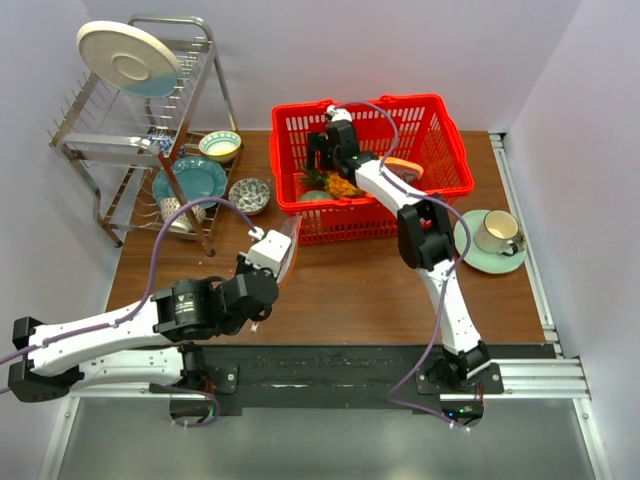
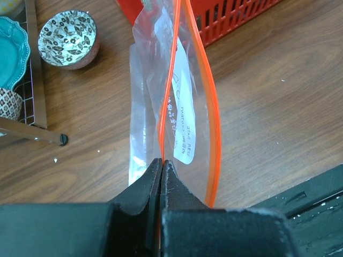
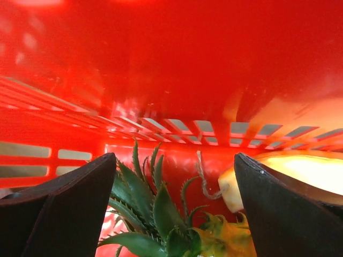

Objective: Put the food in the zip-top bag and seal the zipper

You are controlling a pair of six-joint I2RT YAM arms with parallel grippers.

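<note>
My left gripper is shut on the orange zipper edge of a clear zip top bag (image 2: 185, 112), held upright over the wood table in front of the red basket (image 1: 350, 228). My right gripper is inside the basket, open, above a pineapple with spiky green leaves (image 3: 166, 214) and orange body (image 3: 228, 241). A pale yellow curved item with a string stem (image 3: 284, 176), apparently a toy banana, lies beside it, partly behind the right finger. A greyish-green item (image 1: 316, 195) sits at the basket's near left.
A steel dish rack (image 1: 135, 140) with plates stands at the left. Near it is a patterned bowl (image 1: 248, 195). A green saucer (image 1: 490, 260) with a cup (image 1: 497, 230) is at the right. The table's front middle is clear.
</note>
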